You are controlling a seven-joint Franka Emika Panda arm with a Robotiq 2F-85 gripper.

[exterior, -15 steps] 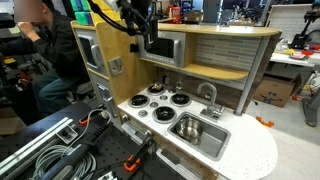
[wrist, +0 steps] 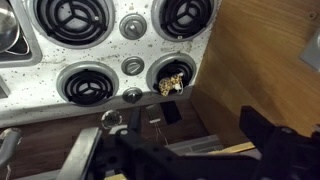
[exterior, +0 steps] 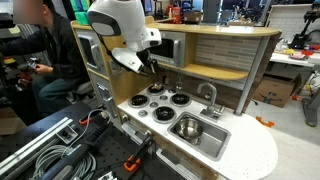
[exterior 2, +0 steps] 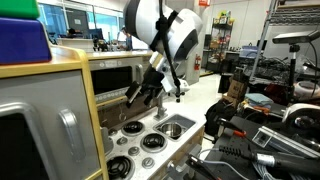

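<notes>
Over the toy kitchen's stove top (exterior: 150,105), my gripper (exterior: 146,67) hangs well above the burners. Its two dark fingers stand wide apart at the lower edge of the wrist view, and the open gripper has nothing between them. A small orange-brown patterned object (wrist: 172,82) rests on a coil burner there; what it is, I cannot tell. Beside that burner lies a small dark flat piece (wrist: 171,112). A metal pot (exterior: 188,127) sits in the sink, and part of the same pot (wrist: 8,30) shows at the wrist view's left edge.
A faucet (exterior: 208,98) rises behind the sink (exterior: 212,140). A microwave (exterior: 166,49) and a wooden shelf (exterior: 215,72) overhang the back. The white counter (exterior: 248,145) at the right is clear. A person (exterior: 60,60) sits behind at the left.
From high at the upper left, the arm has come down and forward over the stove. The pot in the sink has not moved.
</notes>
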